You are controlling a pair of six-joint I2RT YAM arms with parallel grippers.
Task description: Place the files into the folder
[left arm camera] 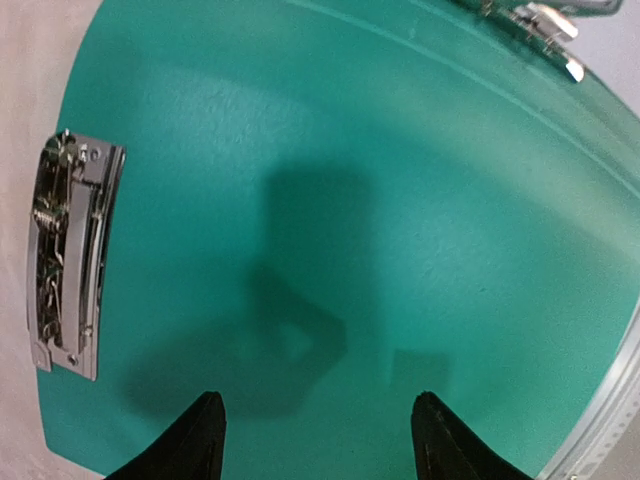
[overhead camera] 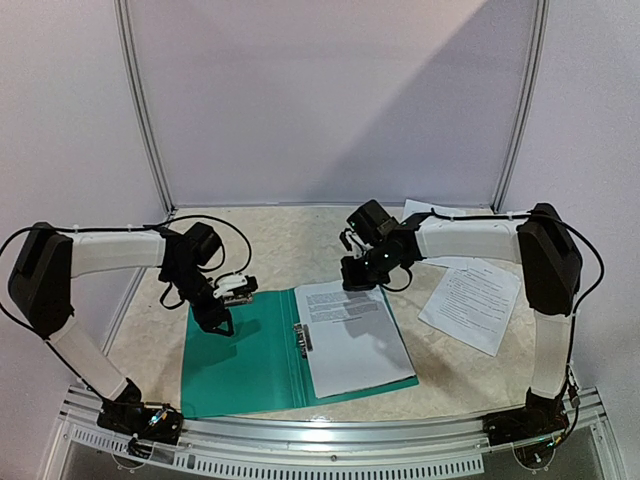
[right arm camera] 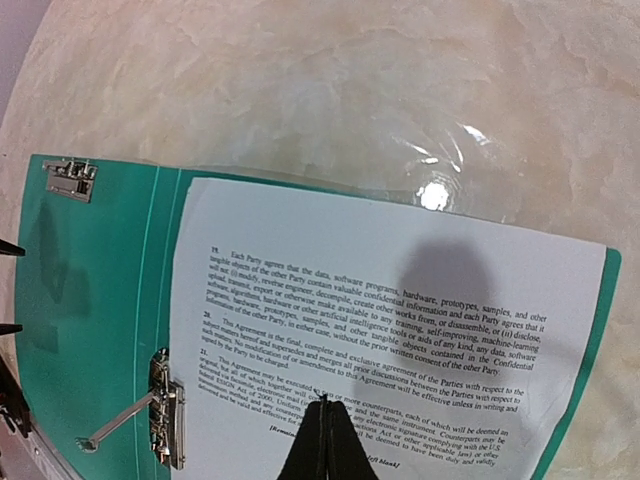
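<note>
An opened green folder (overhead camera: pixel 240 375) lies flat at the front of the table. White printed sheets (overhead camera: pixel 365 350) rest on its right half, their left edge at the metal clip (overhead camera: pixel 303 341) on the spine. In the right wrist view that clip's lever (right arm camera: pixel 115 422) sticks out to the left over the green cover. My left gripper is open above the folder's bare left half, with only green cover showing between its fingers. Over the upper part of the sheets, my right gripper is shut, nothing visible between its fingertips.
More printed paper (overhead camera: pixel 472 305) lies on the table to the right, another sheet (overhead camera: pixel 435 210) behind it, partly covered by the right arm. A second metal clip (left arm camera: pixel 75 255) sits at the left cover's far edge. Bare table shows behind the folder.
</note>
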